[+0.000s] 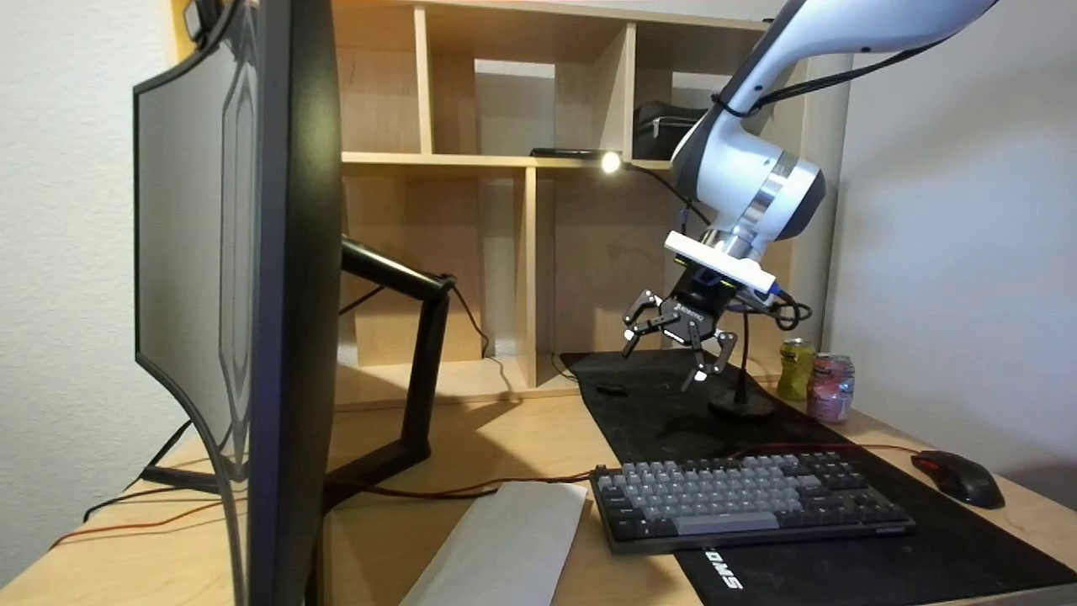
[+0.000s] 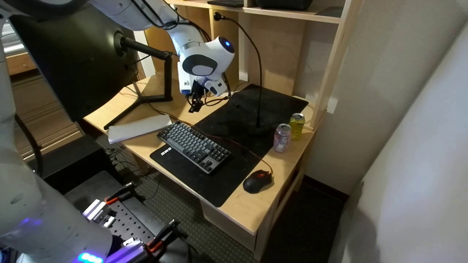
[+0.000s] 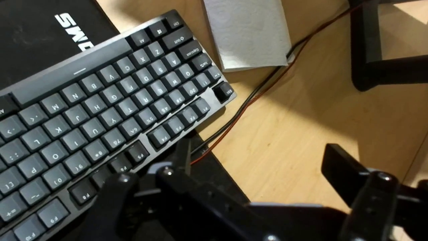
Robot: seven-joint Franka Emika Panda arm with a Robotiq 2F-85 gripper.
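Observation:
My gripper (image 1: 663,364) hangs in the air above the desk with its fingers spread apart and nothing between them. From the wrist view, its fingers (image 3: 341,172) stand wide, with bare wood and a strip of black mat below. The grey and black keyboard (image 3: 108,100) fills the left of that view, lower than the gripper. A pale, flat, paper-like slab (image 3: 250,34) lies beyond the keyboard's corner. In the second exterior view the gripper (image 2: 195,109) is partly turned away, above the desk behind the keyboard (image 2: 195,144).
A large monitor (image 1: 293,303) stands at the left on a black stand (image 1: 419,374). The thin lamp (image 2: 259,65) rises from the mat. Two cans, yellow (image 2: 297,125) and pink (image 2: 282,138), sit by the right edge; a mouse (image 2: 257,181) is nearer. Cables cross the desk.

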